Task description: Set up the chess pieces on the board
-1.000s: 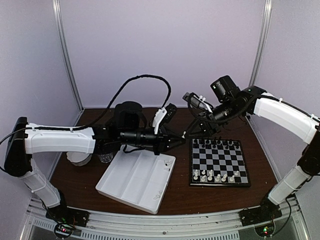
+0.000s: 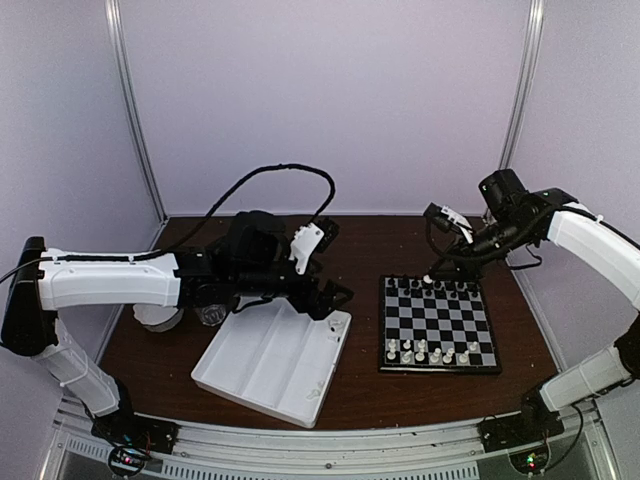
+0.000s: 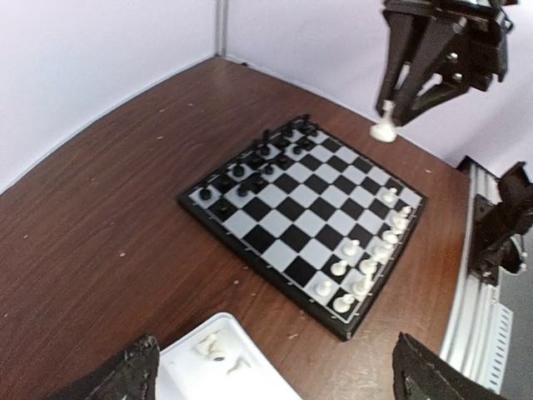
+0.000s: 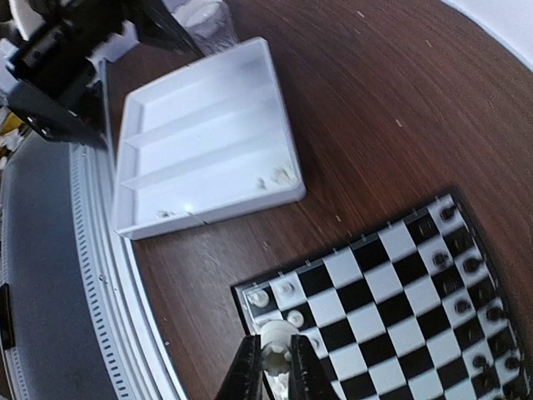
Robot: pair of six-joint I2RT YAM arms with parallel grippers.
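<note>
The chessboard (image 2: 436, 330) lies right of centre, black pieces along its far edge and several white pieces (image 3: 343, 304) along the near side. My right gripper is shut on a white chess piece (image 3: 383, 130), held in the air above the board. My left gripper (image 2: 328, 298) is open with nothing seen between its fingers, above the right far corner of the white tray (image 2: 230, 370). A few small white pieces (image 4: 281, 177) lie in the tray's end compartment.
Round containers (image 2: 157, 318) stand at the left behind the tray and left arm. Bare table (image 3: 108, 233) shows around the board and between it and the tray. Walls enclose the back and sides.
My right gripper has moved right, away from the left gripper, carrying the white piece over the board. My left gripper has drawn slightly down and left from where the two met.
</note>
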